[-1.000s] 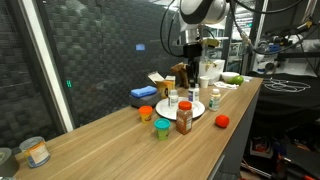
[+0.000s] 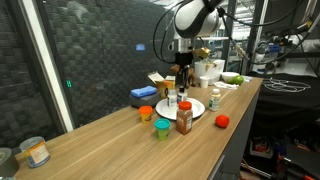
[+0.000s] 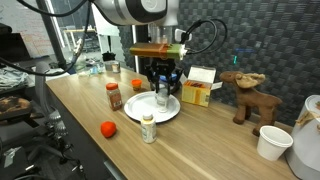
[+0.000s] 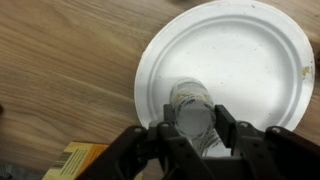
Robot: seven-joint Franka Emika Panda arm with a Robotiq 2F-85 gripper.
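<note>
A white plate [image 3: 138, 107] lies on the wooden table. My gripper is shut on a small bottle with a grey round top [image 4: 194, 120], seen from above over the plate in the wrist view. In exterior view 2 the gripper [image 3: 163, 82] points down, and a whitish bottle [image 3: 161, 98] shows just below its fingers. Exterior view 1 has the gripper [image 2: 183, 86] over the plate, beside another white container [image 2: 172, 97]. Whether the held bottle touches the plate I cannot tell.
Near the plate stand a brown jar with a red lid [image 2: 184, 117], a teal cup [image 2: 162, 128], an orange cup [image 2: 146, 112] and a white-capped bottle [image 3: 148, 128]. A red ball-like item [image 3: 108, 129] lies in front. Behind are a yellow box [image 3: 198, 90] and a toy deer [image 3: 252, 98].
In exterior view 1 my gripper has moved left over the plate, carrying the small bottle toward the other white container. The surrounding objects look unmoved.
</note>
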